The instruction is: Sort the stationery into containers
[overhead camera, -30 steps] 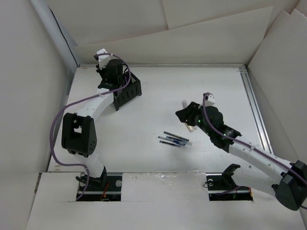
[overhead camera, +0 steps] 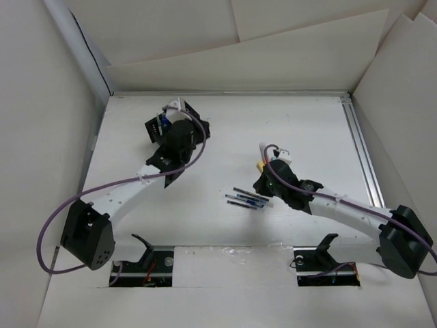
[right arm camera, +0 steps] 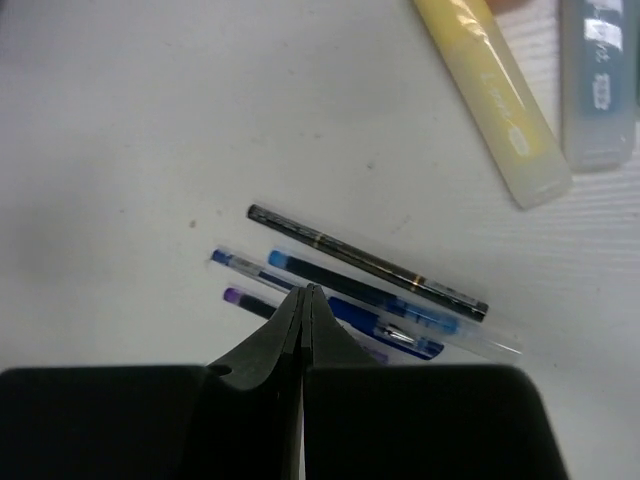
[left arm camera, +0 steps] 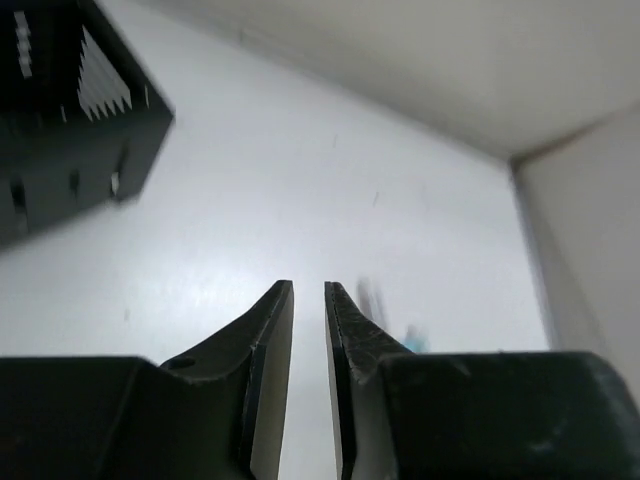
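Observation:
Several pens (right arm camera: 365,260) lie side by side on the white table, just below my right gripper (overhead camera: 259,186), which is shut with nothing between its fingers. Beside them lie a yellow tube (right arm camera: 495,105) and a clear tube (right arm camera: 598,85). A black mesh container (left arm camera: 80,160) stands at the back left, partly behind my left arm in the top view. My left gripper is beside and above it, its fingertips slightly apart and nothing visible between them. The blurred left wrist view shows small indistinct items on the table beyond.
The back right of the table (overhead camera: 314,123) is clear. Paper walls and metal rails border the back and sides.
My left arm has swung right from the back left corner, now over the container's front. My right gripper has moved down and slightly left toward the pens.

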